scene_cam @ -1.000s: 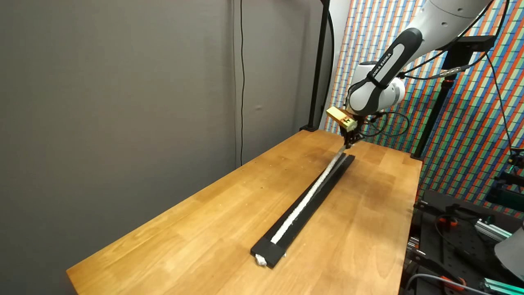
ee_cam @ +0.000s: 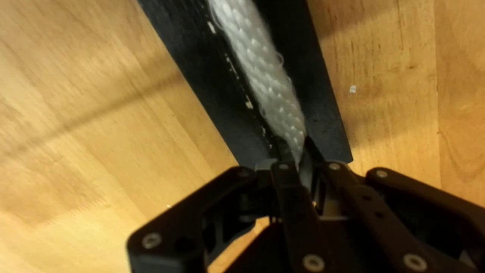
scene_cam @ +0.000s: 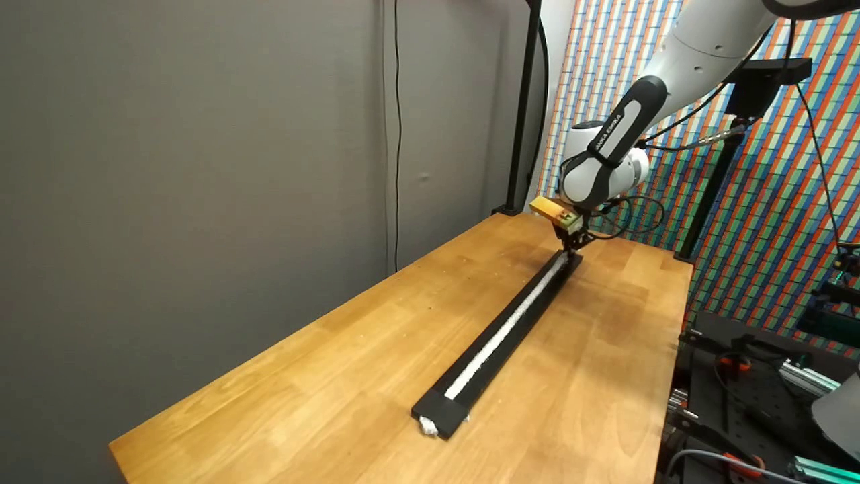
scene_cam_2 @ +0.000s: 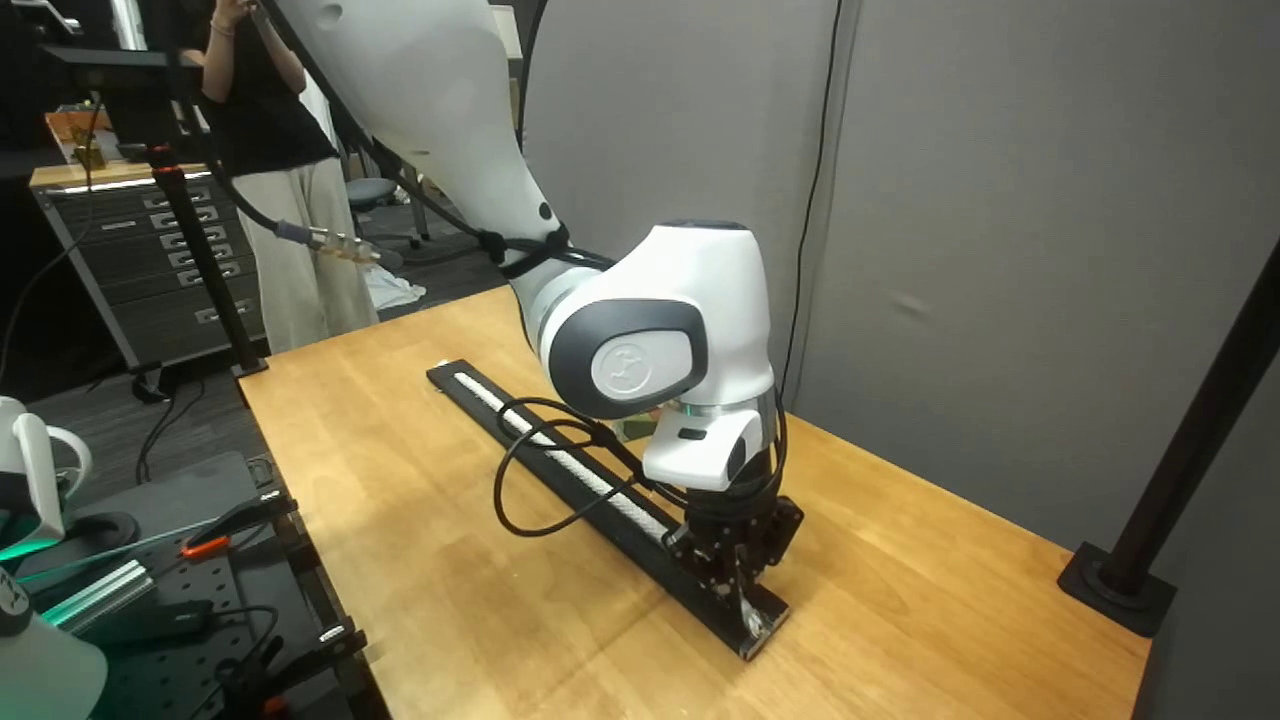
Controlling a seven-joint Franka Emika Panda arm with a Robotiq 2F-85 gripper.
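Observation:
A long black board (scene_cam: 556, 282) with a lengthwise channel lies on the wooden table. A white braided rope (scene_cam: 506, 327) runs along that channel, its near end poking out past a black cover at the board's front. At the far end my gripper (scene_cam: 569, 249) is low over the board, shut on the rope. Between the dark fingers in the wrist view, the rope (ee_cam: 268, 72) enters from above and narrows into the grip. The second exterior view has the gripper (scene_cam_2: 744, 588) at the board's end, a pale rope tip (scene_cam_2: 755, 620) showing below it.
Bare wooden table (scene_cam: 338, 379) surrounds the board on both sides. A grey wall stands behind, with a black post (scene_cam_2: 1146, 528) at a table corner. Loose black cable loops (scene_cam_2: 528, 528) hang from the wrist over the board. A tool cart (scene_cam: 750, 403) flanks the table.
My gripper has come down and slightly left in the first exterior view. The rope, raised at its far end before, now lies along the channel.

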